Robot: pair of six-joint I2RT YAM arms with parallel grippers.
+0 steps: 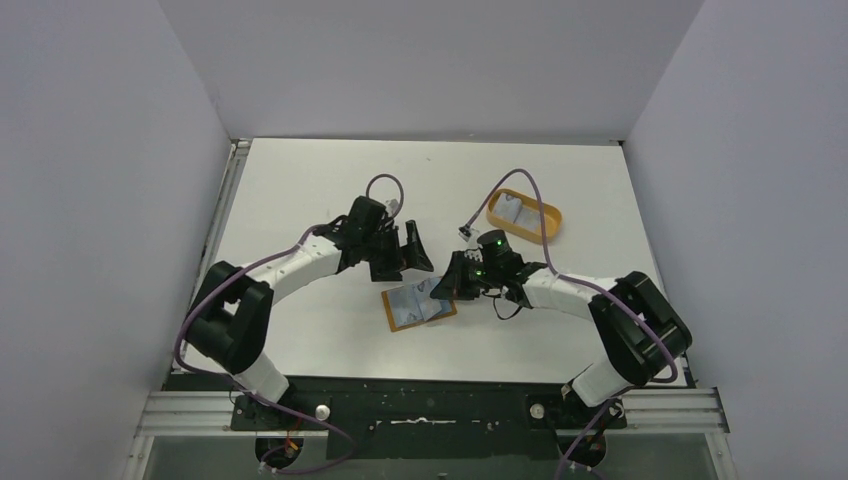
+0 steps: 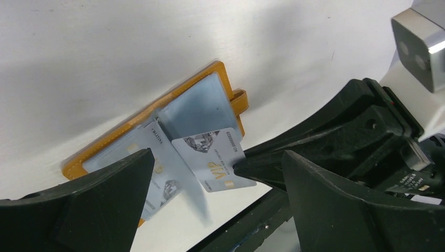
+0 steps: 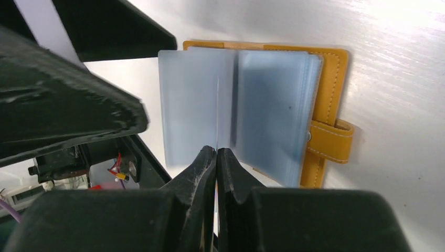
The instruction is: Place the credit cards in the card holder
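Note:
The open card holder (image 1: 405,308) lies front centre, tan with pale blue sleeves; in the left wrist view silver cards (image 2: 213,157) show in it. My right gripper is shut on a thin pale sheet standing edge-on at the holder, a sleeve or card; I cannot tell which. My left gripper hangs open above the holder, nothing held.
An orange tray (image 1: 548,230) with pale cards stands at the back right. The table's back and left are clear. The two grippers are close together above the holder.

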